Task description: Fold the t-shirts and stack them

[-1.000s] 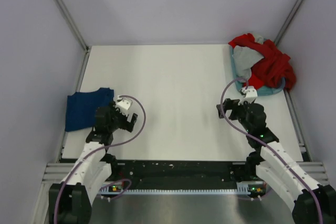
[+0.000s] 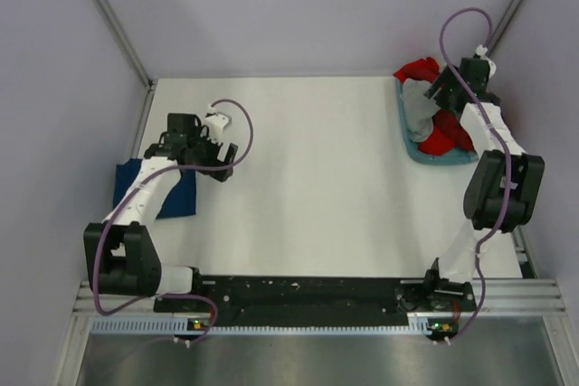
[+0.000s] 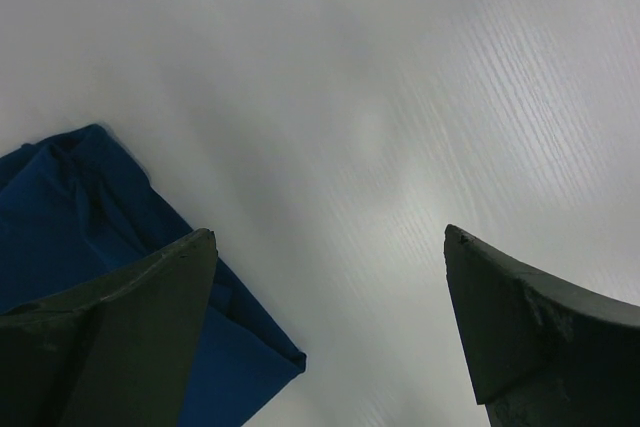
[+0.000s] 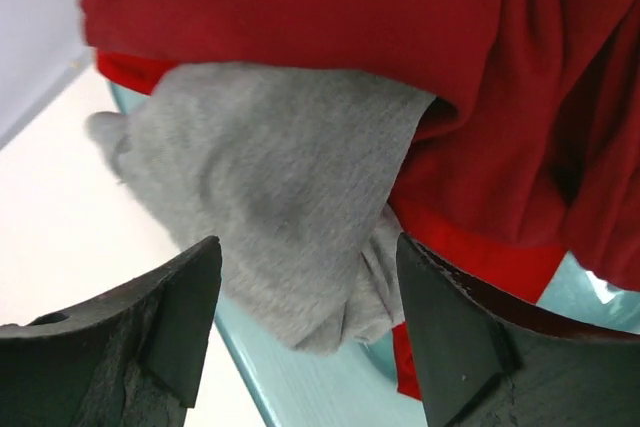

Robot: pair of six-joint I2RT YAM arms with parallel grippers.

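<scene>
A folded dark blue shirt point(image 2: 181, 198) lies flat at the table's left edge, partly hidden beneath my left arm. My left gripper point(image 2: 228, 164) stands open just right of it, its fingers point(image 3: 130, 337) apart and empty; a corner of the blue shirt point(image 3: 80, 237) shows beside them. At the back right, a teal basket point(image 2: 404, 128) holds a grey shirt point(image 2: 419, 108) and red shirts point(image 2: 418, 70). My right gripper point(image 2: 441, 95) hovers over that pile with its fingers apart. Between and beyond its fingers sits the grey shirt point(image 4: 270, 157), partly covered by a red one point(image 4: 300, 7).
The middle of the white table point(image 2: 298, 178) is bare. The basket's rim point(image 2: 448, 160) stands close to the right wall point(image 2: 552, 97). Near the left arm, a wall point(image 2: 45, 88) borders the table.
My right gripper has gone from the table's front right up and back over the basket. My left gripper moved toward the back; the blue shirt stayed put.
</scene>
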